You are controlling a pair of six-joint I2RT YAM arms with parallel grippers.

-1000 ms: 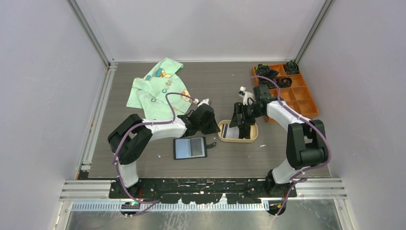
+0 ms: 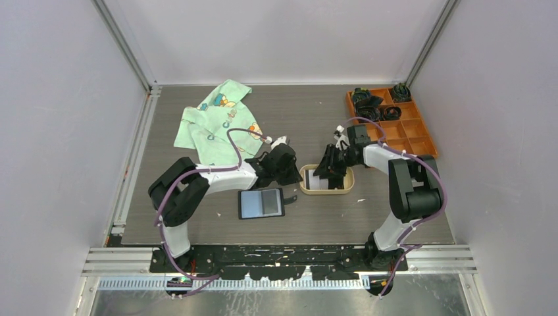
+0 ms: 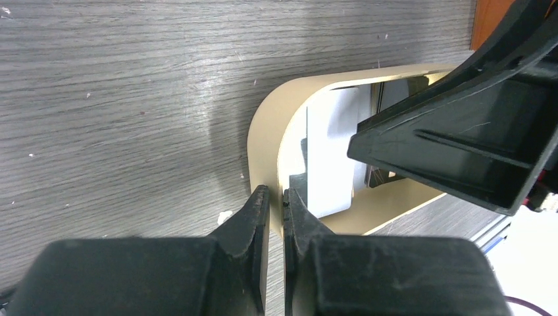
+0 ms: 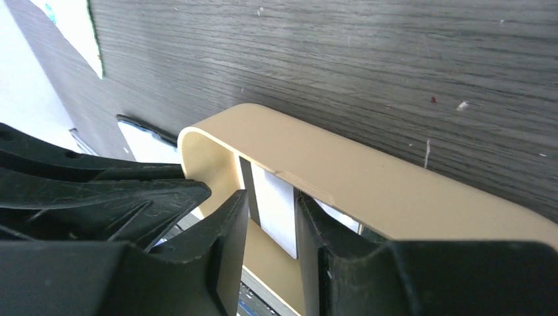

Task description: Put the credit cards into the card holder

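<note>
My left gripper is shut on the rim at the left end of the oval beige card holder (image 2: 327, 191). In the left wrist view, white and dark cards (image 3: 329, 148) stand inside the holder, and my right gripper's black body covers its right part. My right gripper is part open, fingertips down inside the holder at a white card (image 4: 275, 204), just beside the near long wall in its wrist view. Whether the fingers press on that card I cannot tell.
A tablet-like device (image 2: 260, 203) lies left of the holder. A green patterned cloth (image 2: 217, 125) is at the back left, an orange compartment tray (image 2: 411, 128) with black coiled items at the back right. The table's middle back is clear.
My right arm has shifted slightly over the holder and its gripper's angle has changed. My left arm and the holder stay in place.
</note>
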